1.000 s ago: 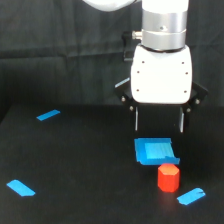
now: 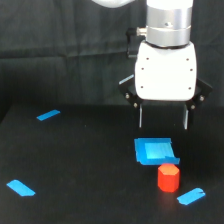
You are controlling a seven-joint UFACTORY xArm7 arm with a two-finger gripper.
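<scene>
A white robot arm hangs down at the upper right, its gripper (image 2: 163, 116) open, with two thin dark fingers apart and nothing visible between them. Below it, a blue square open tray (image 2: 155, 145) lies on the black table (image 2: 80, 150). A red hexagonal block (image 2: 168, 179) stands just in front of the tray, on the near side.
Blue tape pieces mark the table at the far left (image 2: 48, 114), front left (image 2: 21, 188) and front right (image 2: 192, 197). The middle and left of the table are otherwise clear. A dark curtain closes off the back.
The arm and gripper have shifted slightly to the right and up. The tray and red block appear unmoved.
</scene>
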